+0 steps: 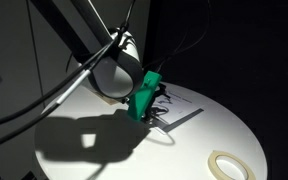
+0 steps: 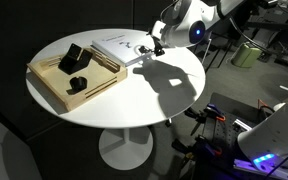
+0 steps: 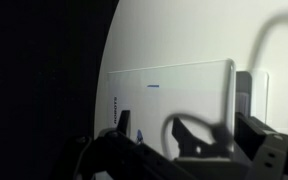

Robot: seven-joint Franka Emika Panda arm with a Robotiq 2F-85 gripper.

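Note:
A flat white panel (image 3: 184, 95) with a short blue mark and dark lettering fills the middle of the wrist view. Along its right side run a grey strip (image 3: 244, 90) and a thin white border. My gripper is over the panel, its dark fingers apart on either side, with shadow falling between them. I cannot tell whether a fingertip touches the panel's edge. In exterior view 2 the panel (image 2: 116, 43) lies at the table's back, the gripper (image 2: 156, 47) at its right end. In exterior view 1 the green part of the gripper's mount (image 1: 144, 95) hides much of it.
A wooden tray (image 2: 104, 83) holding black items stands on the left part of the round white table (image 2: 154, 92) in exterior view 2. A tan ring (image 1: 216, 170) rests near the table's edge in exterior view 1. The table's middle is clear.

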